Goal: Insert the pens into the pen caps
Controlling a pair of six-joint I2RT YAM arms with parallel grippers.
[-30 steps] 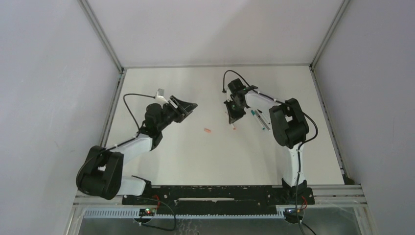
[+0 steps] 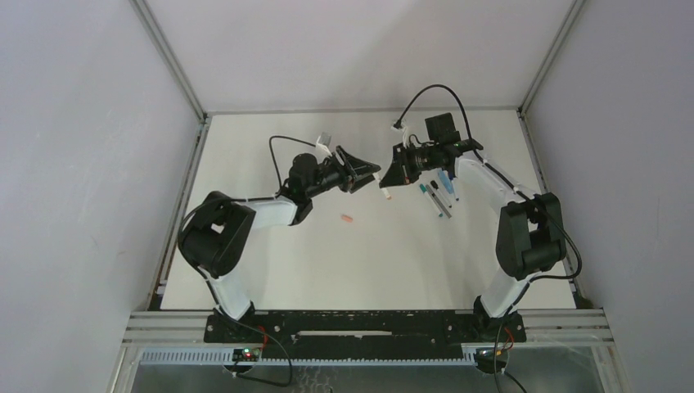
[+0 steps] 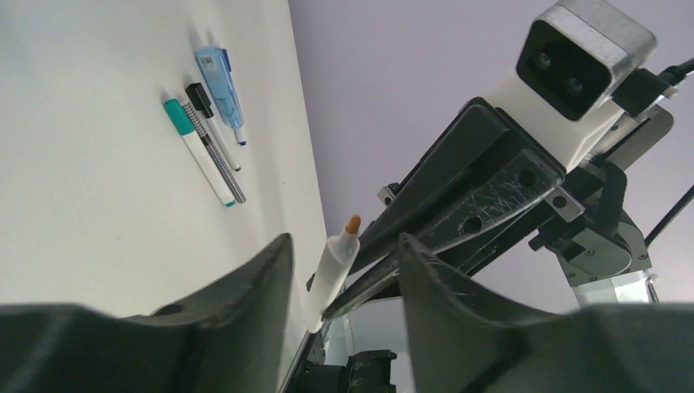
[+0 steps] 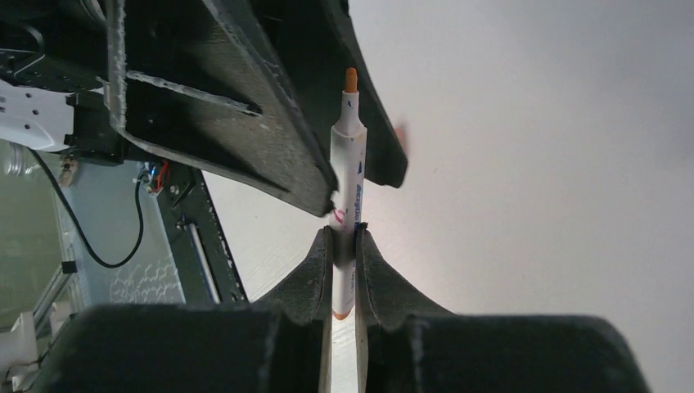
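A white marker pen (image 4: 344, 188) with an orange tip (image 4: 351, 80) is pinched between the closed fingers of my right gripper (image 2: 385, 185). My left gripper (image 2: 366, 177) has come up from the left, its fingers apart. In the left wrist view the pen (image 3: 334, 266) shows in the gap between the left fingers. The right wrist view has those fingers on both sides of the pen's upper body; whether either touches it I cannot tell. An orange cap (image 2: 347, 218) lies loose on the table below the left gripper.
On the right of the table lie a teal-capped marker (image 3: 199, 151), a grey patterned pen (image 3: 214, 153), a black-capped pen (image 3: 199, 100) and a light-blue pen (image 3: 219, 86). The front and left of the white table are clear.
My left gripper has moved right to the pen. My right gripper has moved right and back, carrying the pen. The orange cap stays put.
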